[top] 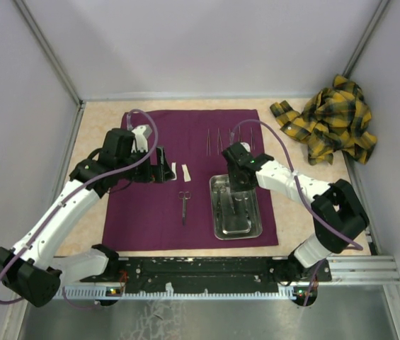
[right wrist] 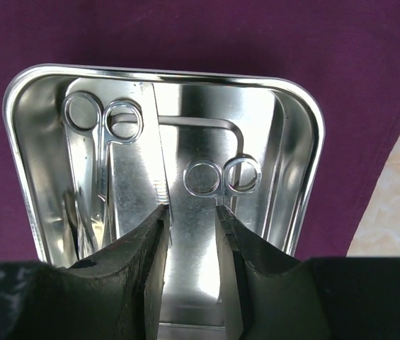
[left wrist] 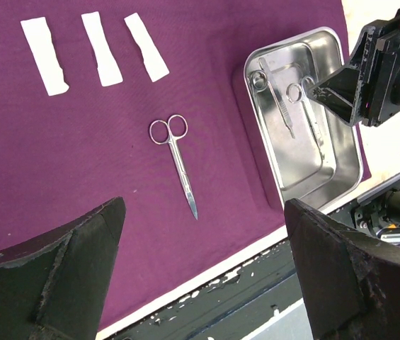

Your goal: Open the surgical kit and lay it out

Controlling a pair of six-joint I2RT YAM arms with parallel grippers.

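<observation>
The steel tray (top: 236, 229) on the purple cloth (top: 143, 219) holds scissors (right wrist: 120, 134) and slim instruments. My right gripper is over it, fingers part open, nothing clearly held. My left gripper stands open, empty, above the cloth left of the tray. Scissors (left wrist: 179, 165) lie on the cloth beneath it, with three white packets (left wrist: 100, 49) behind them. Several slim instruments (top: 219, 142) are laid in a row along the back right of the cloth.
A yellow-and-black plaid cloth (top: 327, 120) is heaped at the back right. The cloth's left and back middle are mostly clear. The table's front edge is close below the tray.
</observation>
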